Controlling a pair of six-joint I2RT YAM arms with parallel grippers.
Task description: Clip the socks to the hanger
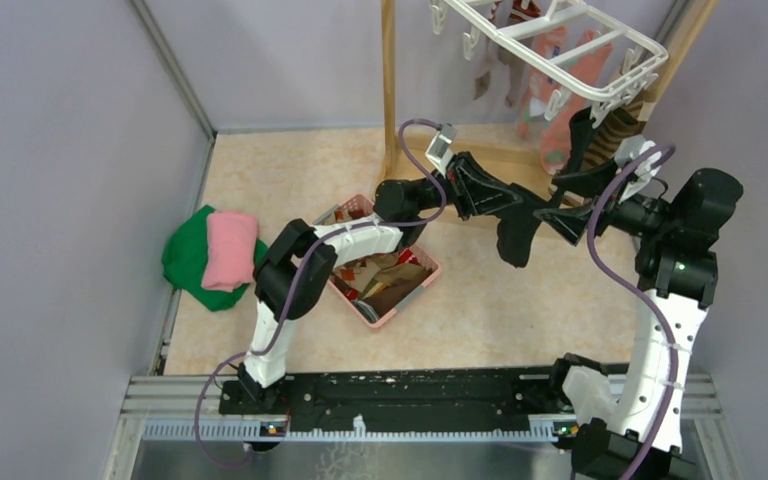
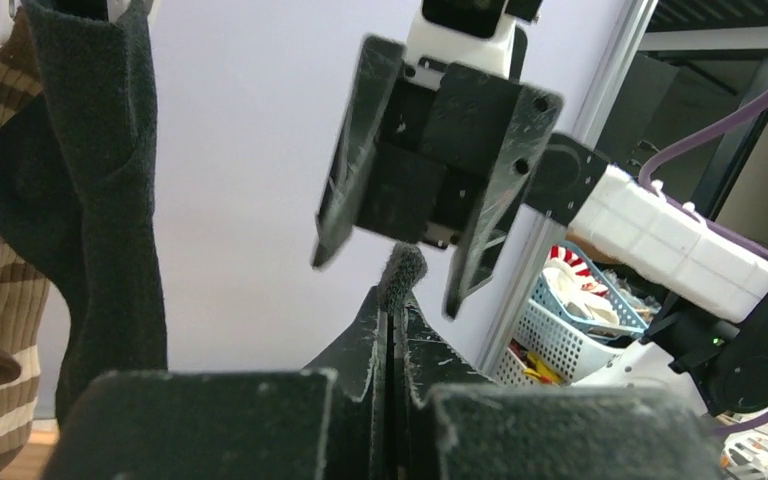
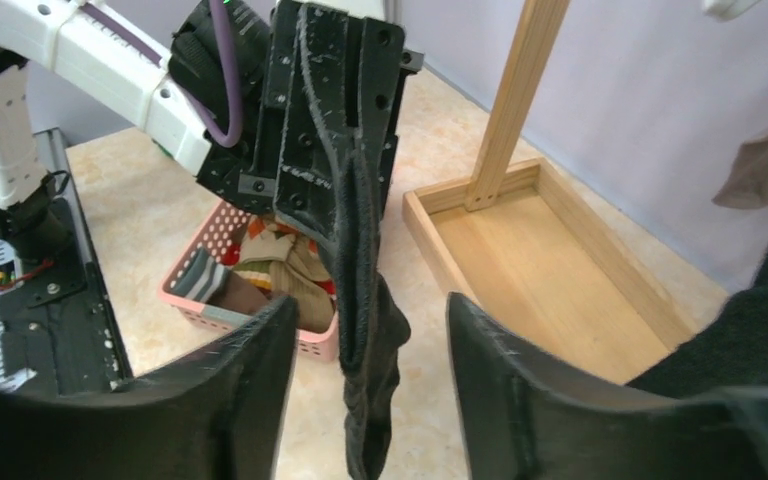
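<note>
A dark grey sock (image 1: 517, 238) hangs from my left gripper (image 1: 516, 201), which is shut on its upper edge. In the left wrist view a bit of the sock (image 2: 403, 270) sticks up between the fingertips. My right gripper (image 1: 548, 201) faces it from the right, fingers apart; in the right wrist view the sock (image 3: 357, 300) shows in the gap, clear of both blurred fingers (image 3: 260, 370). Up at the top right is the white hanger (image 1: 560, 72) with its clips. Another dark sock (image 1: 582, 140) hangs from it beside a brown striped sock (image 2: 0, 230).
A pink basket (image 1: 428, 262) of socks stands below the left arm. Pink and brown socks hang farther back on the hanger. A wooden stand (image 3: 515, 95) rises behind the grippers. Green and pink cloths (image 1: 230, 250) lie at the left; the front table is clear.
</note>
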